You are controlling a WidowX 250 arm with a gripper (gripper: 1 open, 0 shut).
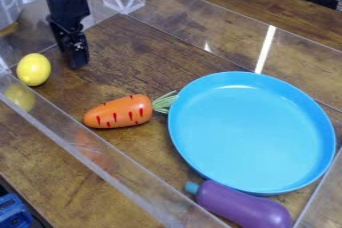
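My black gripper (72, 44) reaches down at the upper left, its tips low over the wooden surface, just to the right of a yellow lemon-like object (34, 69). An orange carrot (120, 111) with a green top lies lower centre. A large blue plate (250, 127) takes up the right. A purple eggplant-like object (245, 206) lies at the bottom right. Whether the gripper is open or shut is unclear.
Clear plastic walls (114, 172) enclose the area. Bare wood (160, 52) spans the upper middle between the gripper and the plate. A blue object (11, 212) sits at the lower-left corner, outside the wall.
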